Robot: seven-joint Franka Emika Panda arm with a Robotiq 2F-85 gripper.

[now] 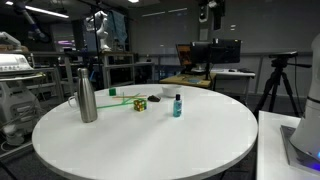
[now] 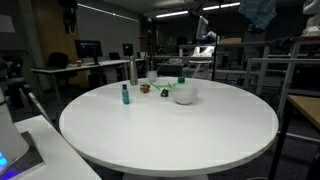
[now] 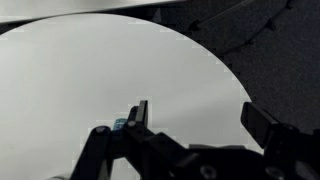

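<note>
My gripper stands open in the wrist view, its two dark fingers wide apart, with bare white tabletop between them. A small blue bottle with a dark cap (image 1: 177,106) stands upright on the round table (image 1: 150,146). Part of that blue bottle (image 3: 120,124) peeks out beside the left finger in the wrist view. A steel thermos (image 1: 87,97) rises at the table's left side. Toward the table's middle lies a yellow patterned cube (image 1: 140,104). In exterior view 2 a white bowl (image 2: 185,95) sits to the right of the bottle. The gripper is high above the table.
Green sticks (image 1: 115,104), a small dark object (image 1: 154,98) and a green block (image 1: 112,92) lie farther back. The table's near half is clear. Monitors (image 1: 222,50) and a dark chair stand behind it.
</note>
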